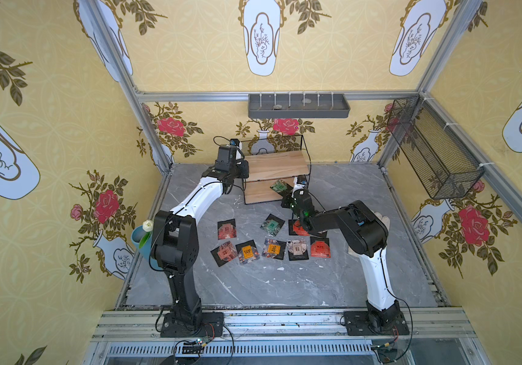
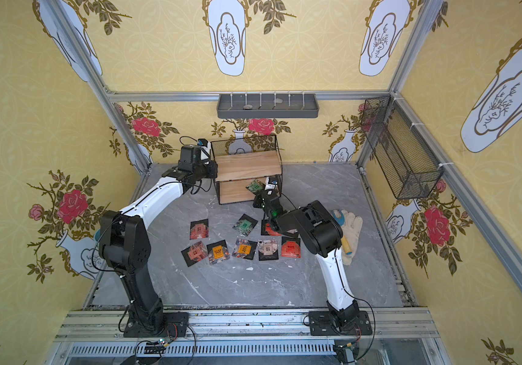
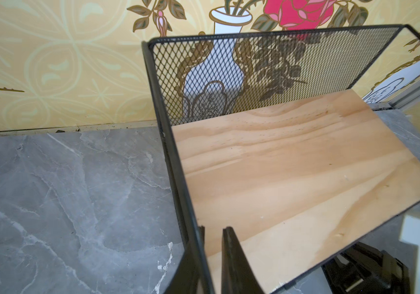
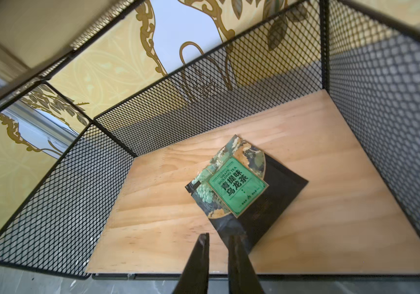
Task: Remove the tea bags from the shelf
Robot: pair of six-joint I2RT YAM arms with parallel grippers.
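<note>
A two-tier mesh shelf with wooden boards (image 1: 273, 161) stands at the back. Its top board (image 3: 293, 161) is bare. On the lower board lies a green grape oolong tea bag (image 4: 236, 186). My right gripper is open at the board's front edge, just before the bag's near corner, nothing held. My left gripper is at the shelf's upper left side, its fingers either side of or beside the black frame, partly blurred, apart. Several tea bags (image 1: 248, 252) in red, orange, green and pink lie on the table in front of the shelf.
A wire basket (image 1: 431, 146) hangs on the right wall and a grey rack (image 1: 297, 112) on the back wall. Gloves (image 2: 351, 237) lie at the right, a blue pot (image 1: 139, 236) at the left. The table's rear corners are clear.
</note>
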